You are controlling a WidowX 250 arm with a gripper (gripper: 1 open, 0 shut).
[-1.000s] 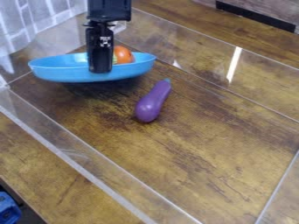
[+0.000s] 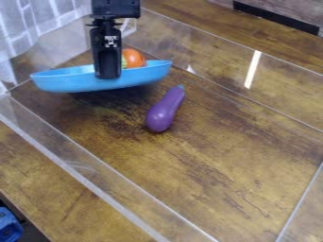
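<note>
My black gripper (image 2: 106, 66) hangs at the upper left over a blue oval dish (image 2: 70, 82), its lower end down in front of the dish's near wall. An orange-red round object (image 2: 132, 57) sits in the dish, to the right of the gripper. A purple eggplant (image 2: 165, 109) lies on the wooden floor to the right and front of the dish. The fingertips are too small and dark to show whether they are open or shut.
Clear low walls edge the wooden floor (image 2: 214, 161), whose front and right are free. A white crumpled sheet (image 2: 38, 47) is at the upper left, and a blue object (image 2: 7, 227) at the bottom left corner.
The gripper and the blue dish have shifted slightly over the last second. The eggplant has not moved.
</note>
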